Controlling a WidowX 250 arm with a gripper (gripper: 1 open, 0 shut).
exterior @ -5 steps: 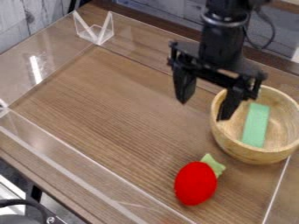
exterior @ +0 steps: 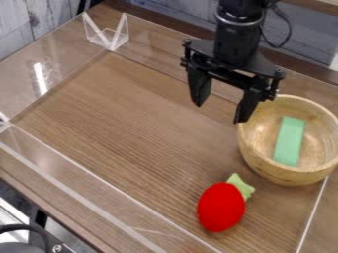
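Observation:
The black gripper [exterior: 223,91] hangs over the upper middle of the table, open, its two fingers spread wide. Its right side is near the rim of a wooden bowl [exterior: 317,162] that holds a light green block [exterior: 290,141]. A red strawberry-like object [exterior: 220,208] with a green top [exterior: 242,185] lies at the lower right, below the bowl and apart from it.
A clear plastic corner piece stands at the back left. The wooden table's middle and left [exterior: 113,128] are clear. Dark and white objects show at the bottom left edge.
The gripper has moved up and slightly left in the view, away from the camera. The bowl, block and red object have not moved.

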